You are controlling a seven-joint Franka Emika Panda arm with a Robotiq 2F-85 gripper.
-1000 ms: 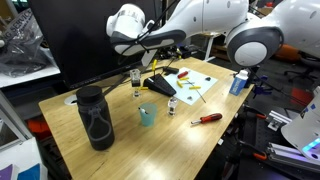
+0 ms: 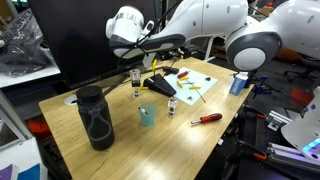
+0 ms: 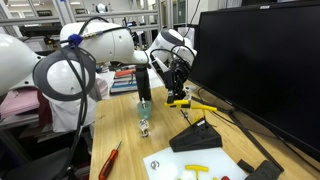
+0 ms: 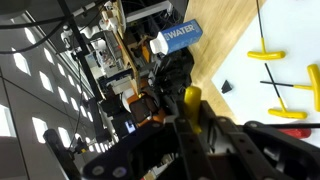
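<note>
A yellow-handled tool is held level above the black holder, with my gripper shut on it. In the wrist view the yellow handle shows end-on between the dark fingers; the rest of it is hidden there. From exterior view 1, a bit of yellow shows just over the black holder, and the fingertips are too small to make out. Whether the tool touches the holder cannot be told.
A white sheet carries several yellow T-handled tools. Nearby stand a teal cup, a small white bottle and a black cylinder. A red screwdriver lies in front. The front right of the table is bare.
</note>
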